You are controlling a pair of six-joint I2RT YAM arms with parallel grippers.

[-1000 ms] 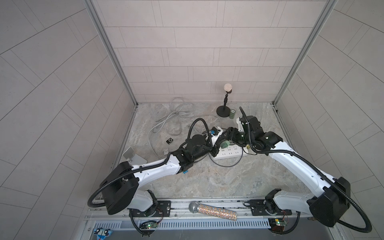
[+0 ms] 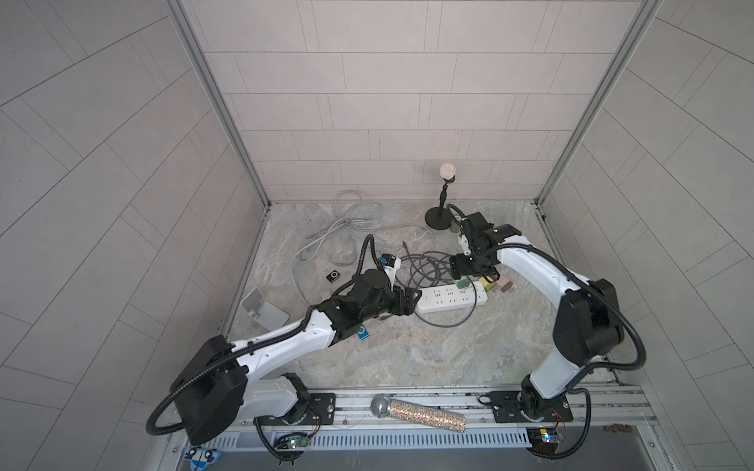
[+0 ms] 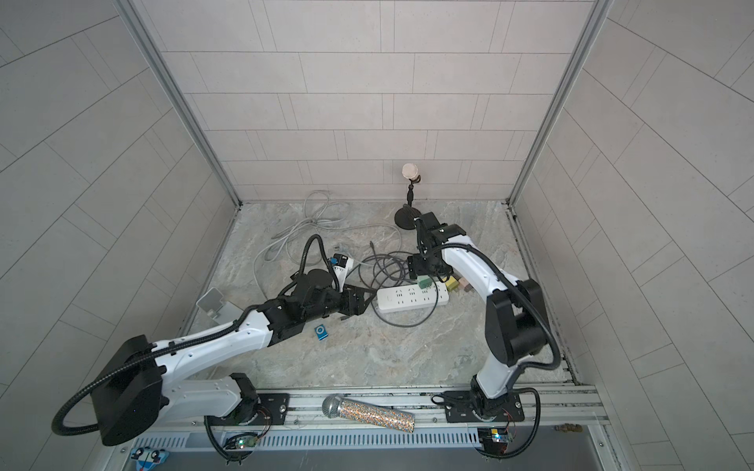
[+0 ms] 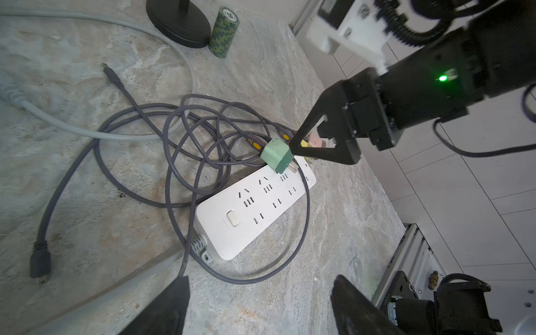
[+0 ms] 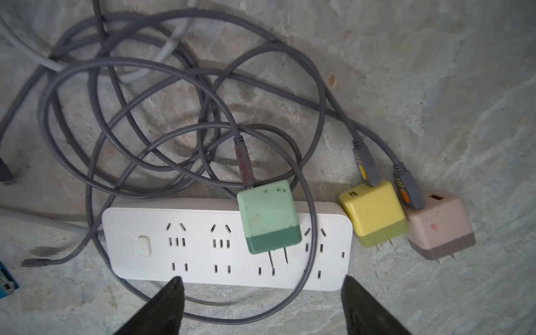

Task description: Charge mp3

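A white power strip (image 5: 139,262) lies among dark cables. On it rests a green charger (image 5: 268,215) with a cable plugged in and its prongs exposed. Yellow (image 5: 371,212) and pink (image 5: 438,229) chargers with cables lie by the strip's right end. A small blue device (image 2: 363,333), possibly the MP3 player, lies left front; a small black square (image 2: 333,276) lies behind it. My left gripper stands open and empty left of the strip. My right gripper is over the green charger, fingers apart, holding nothing.
A lamp (image 2: 437,218) and a green cylinder (image 4: 223,36) stand at the back. A pale cable lies coiled back left, with a grey stand (image 2: 267,312) at the left. The front of the table is mostly clear.
My right gripper has swung down, back and to the right into a more downward pose over the chargers. My left gripper has moved slightly left and toward the front, away from the right one.
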